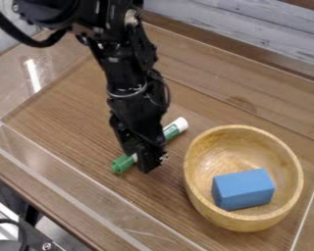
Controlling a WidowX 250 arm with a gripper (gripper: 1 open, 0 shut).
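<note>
My gripper (144, 155), black, points down over a green and white tube with one green end and one white end, a marker or glue stick (123, 164), that lies diagonally on the wooden table. The fingers are around or just over the tube's middle; whether they touch or grip it is hidden. A wooden bowl (203, 148) stands to the right with a blue block (242, 188) inside.
The table (68, 118) is clear to the left and behind the arm. Its front edge runs along the lower left, with dark gear beyond it.
</note>
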